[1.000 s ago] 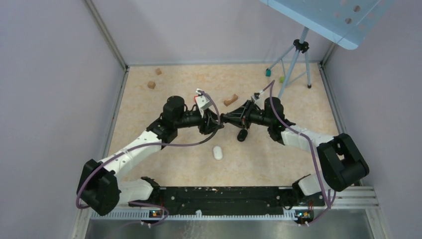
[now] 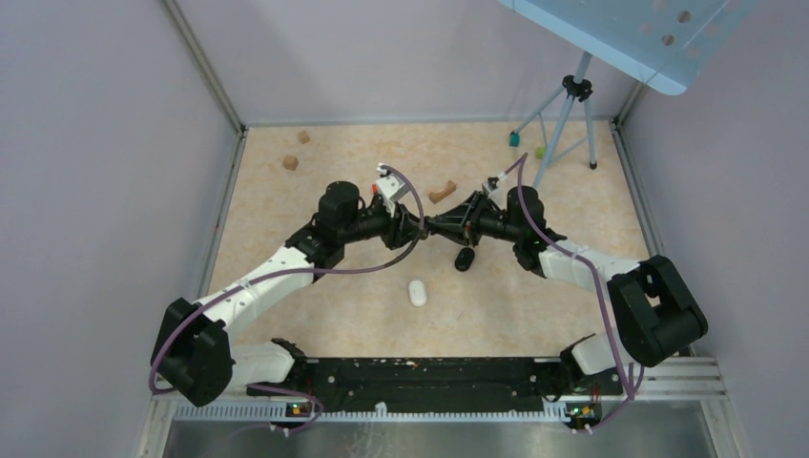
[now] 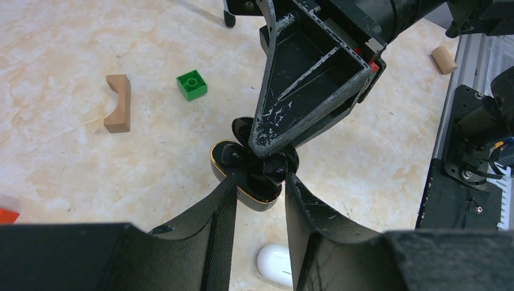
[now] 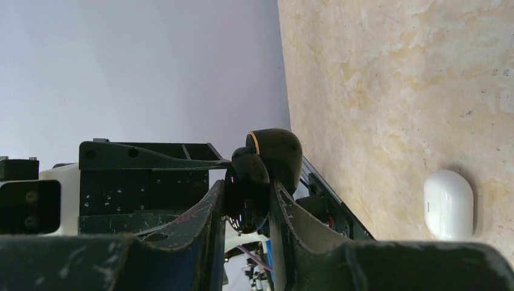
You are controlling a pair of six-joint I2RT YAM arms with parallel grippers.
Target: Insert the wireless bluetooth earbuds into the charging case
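Above the middle of the table both grippers meet. My right gripper (image 2: 437, 225) is shut on the open black charging case (image 3: 257, 200), which has a gold rim; a dark glossy earbud (image 3: 233, 155) lies in it. My left gripper has its fingers part open at the case, with nothing held between them; a second glossy earbud also sits in the case. In the right wrist view the case (image 4: 282, 151) is largely hidden behind a glossy black piece (image 4: 245, 194) at the fingertips.
A white oval object (image 2: 417, 293) and a black one (image 2: 465, 259) lie on the table below. Wooden blocks (image 2: 442, 191), a green block (image 3: 191, 85) and a red block (image 3: 7, 216) lie around. A tripod (image 2: 572, 105) stands at the back right.
Over the last second my left arm has shifted slightly up the top view at the meeting point. The right arm looks unchanged.
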